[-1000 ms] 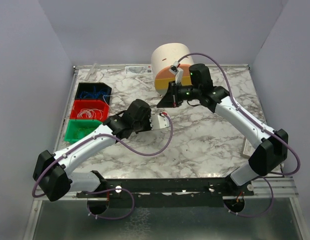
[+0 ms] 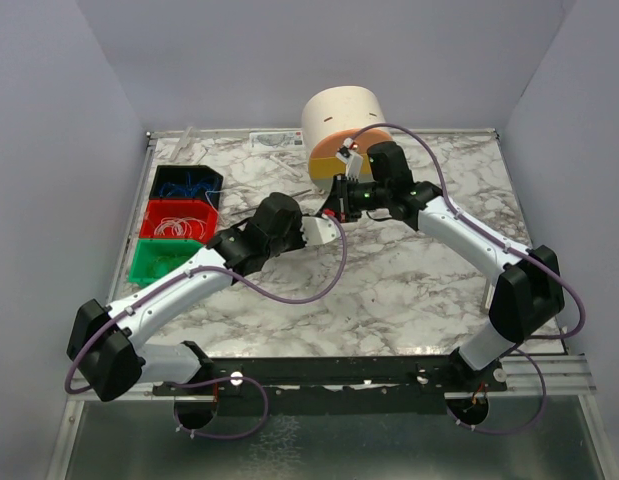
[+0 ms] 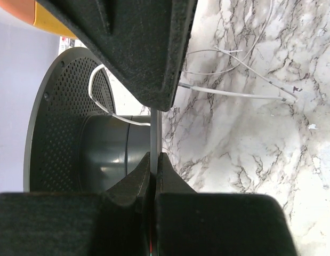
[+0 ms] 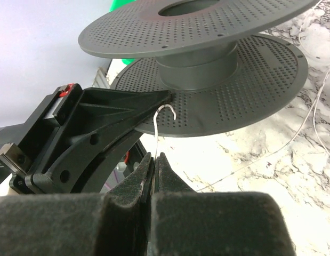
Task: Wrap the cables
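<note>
A dark grey spool with perforated flanges (image 4: pixel 207 114) fills the upper part of the right wrist view; from the top it is mostly hidden by my left arm. My left gripper is shut on the thin rim of one flange (image 3: pixel 155 133), seen edge-on. In the right wrist view, its finger (image 4: pixel 149 100) lies against the lower flange. My right gripper is shut on a thin white cable (image 4: pixel 155 127), whose hooked end sticks out past the tips, close to the spool. Another piece of white cable (image 3: pixel 109 111) crosses toward the spool's hub.
Black (image 2: pixel 202 171), red (image 2: pixel 149 224) and green (image 2: pixel 141 274) bins stand at the left; the red one holds coiled white cable (image 2: pixel 177 227). A white and orange cylinder (image 2: pixel 341 112) stands at the back. Loose cable (image 3: pixel 244 96) lies on the marble table, whose front middle is clear.
My right arm has shifted in and down toward the left gripper. The left arm has moved slightly up and toward the back.
</note>
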